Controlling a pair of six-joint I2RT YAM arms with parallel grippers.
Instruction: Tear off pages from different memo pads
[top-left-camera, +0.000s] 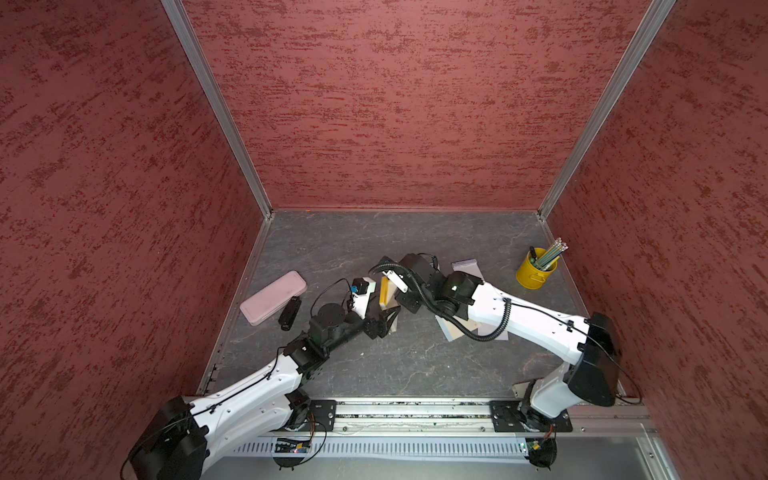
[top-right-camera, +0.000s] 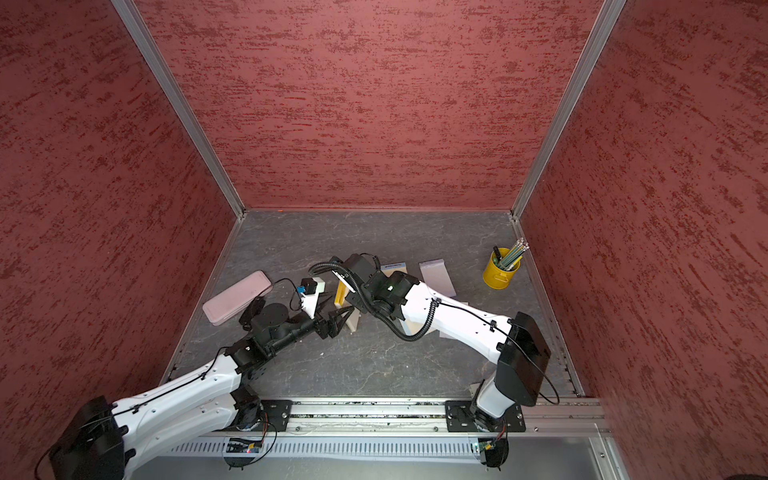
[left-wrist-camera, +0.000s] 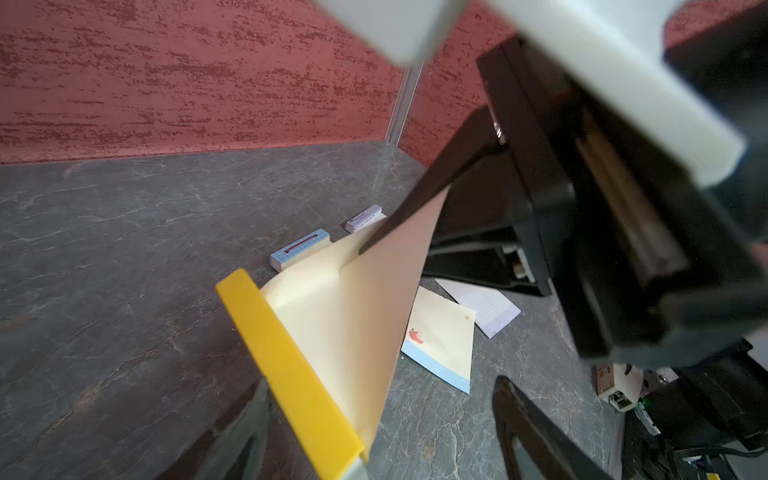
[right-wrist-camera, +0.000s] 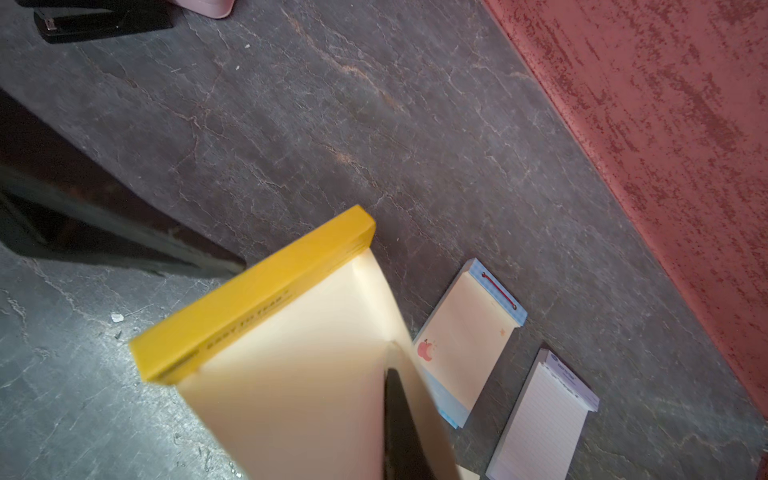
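A memo pad with a yellow binding (left-wrist-camera: 288, 372) and cream pages (right-wrist-camera: 288, 400) sits between the grippers. My left gripper is open; its fingertips stand either side of the pad in the left wrist view, the left one near the binding. My right gripper (top-left-camera: 393, 294) is shut on a page of that pad, which curls up steeply from the binding in the left wrist view. A blue-bound pad with an apple print (right-wrist-camera: 468, 336) and a lilac-bound lined pad (right-wrist-camera: 540, 416) lie to the right on the table.
Loose cream (left-wrist-camera: 440, 336) and lilac (left-wrist-camera: 480, 304) sheets lie on the right. A yellow pencil cup (top-left-camera: 533, 273) stands at the right; a pink case (top-left-camera: 272, 297) and black stapler (top-left-camera: 289, 313) lie at the left. The back of the table (top-left-camera: 384, 232) is clear.
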